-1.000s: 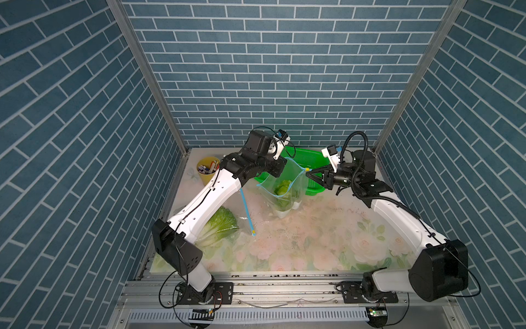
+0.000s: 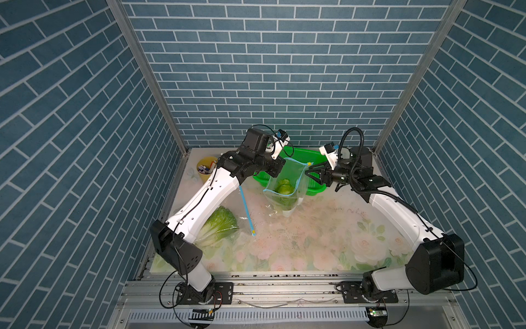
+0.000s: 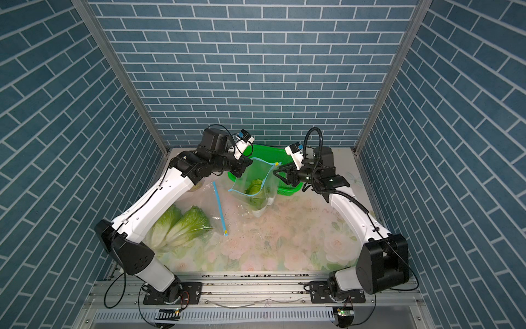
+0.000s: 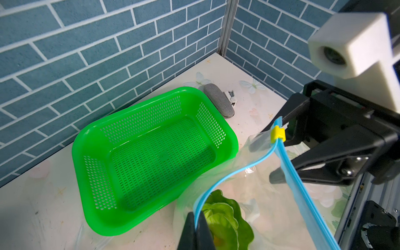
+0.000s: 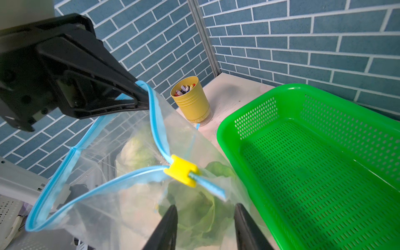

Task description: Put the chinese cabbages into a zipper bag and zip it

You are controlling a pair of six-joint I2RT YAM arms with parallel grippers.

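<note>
A clear zipper bag [image 2: 298, 189] with a blue rim hangs mouth-open in the middle, a green cabbage [image 2: 284, 188] inside it. My left gripper is shut on the bag's blue rim at its far left side. On the opposite side sits the yellow slider [image 5: 182, 170], at one end of the rim. Close to that slider, my right gripper stands open, its fingers apart and nothing gripped between them. At the left of the table lies another clear bag with a blue strip [image 3: 219, 208], with two cabbages [image 3: 189, 224] in it, partly behind my left arm.
A green basket [image 4: 102, 227], empty, stands behind the hanging bag. The yellow cup [image 5: 195, 106] of pens is at the back left. A grey oblong object [image 4: 218, 100] rests beyond the basket. Front centre and right of the table are clear.
My right gripper has shifted slightly toward the back. The bag's slider end sits a little higher and farther right, and its near rim has swung right. The left gripper is nearly unmoved.
</note>
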